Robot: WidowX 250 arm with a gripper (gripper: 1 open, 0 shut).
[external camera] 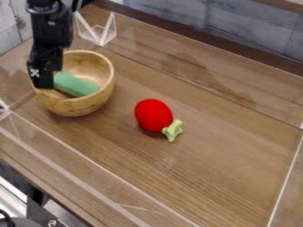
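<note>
My gripper (48, 71) is low at the upper left, its dark fingers open over the left side of a round wooden bowl (89, 102). A green oblong object (76, 85) lies in the bowl, just right of the fingers. Whether the fingertips touch it or the bowl is unclear.
A red rounded object (153, 114) with a pale green piece (174, 130) at its lower right lies right of the bowl. A white wire-like item (101, 28) stands at the back. The right and front of the wooden table (225, 168) are clear.
</note>
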